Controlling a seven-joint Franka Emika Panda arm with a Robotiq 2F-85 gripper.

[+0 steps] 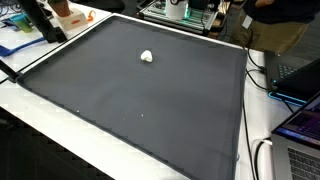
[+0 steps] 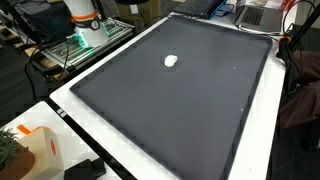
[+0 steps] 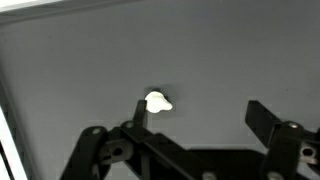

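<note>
A small white object lies alone on the dark grey mat, toward its far side in exterior view 1. Exterior view 2 has the same white object in the mat's upper part. In the wrist view, the white object rests on the mat just beyond the left finger's tip. My gripper is open, its black fingers wide apart with the white object showing between them, by the left fingertip. Neither exterior view clearly shows the fingers.
Around the mat runs a white table edge. Laptops and cables stand along one side, including a laptop at the lower right. A plant pot and boxes occupy another corner. Most of the mat is clear.
</note>
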